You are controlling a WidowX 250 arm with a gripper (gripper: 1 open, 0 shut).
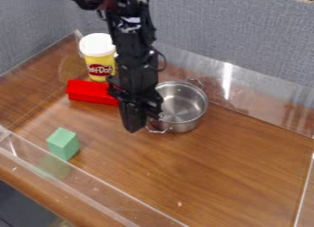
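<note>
My black gripper (pixel 135 119) hangs in the middle of the view, pointing down just in front and to the left of a steel pot (pixel 185 104) with wire handles; it looks shut, with nothing visible between its fingers. A red bar (pixel 90 91) lies behind it to the left, below a yellow Play-Doh tub (pixel 97 57) with a white lid. A mint-green block (pixel 62 143) sits at the front left.
The wooden surface (pixel 229 181) is bare at the right and front. Clear plastic walls edge it along the back and front left, with grey padded panels behind.
</note>
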